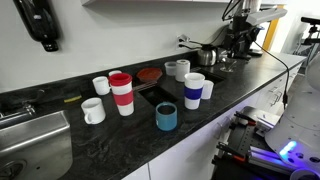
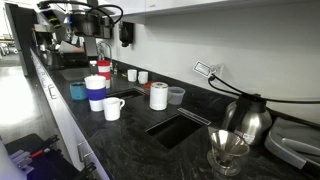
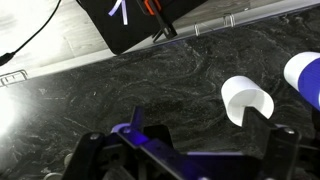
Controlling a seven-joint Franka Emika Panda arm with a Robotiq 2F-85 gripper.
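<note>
High over the right end of the counter, my gripper (image 1: 240,45) hangs open, clear of every object. Its two dark fingers frame bare black countertop along the bottom of the wrist view, and nothing is between them. A white mug (image 3: 245,98) shows beyond the right finger, with a white-and-blue cup (image 3: 306,76) at the right edge. In exterior view 1 that tall white-and-blue cup (image 1: 193,90) stands beside the white mug (image 1: 207,90). To its left are a teal mug (image 1: 166,117) and a tall red-and-white cup (image 1: 122,94).
More white mugs (image 1: 94,111) stand left, beside the sink (image 1: 35,140). A white canister (image 2: 158,96), a steel kettle (image 2: 246,120) and a metal dripper (image 2: 228,150) occupy the other end. Dark square recesses (image 2: 174,132) break the countertop. Bare counter lies between the white mug and the dripper.
</note>
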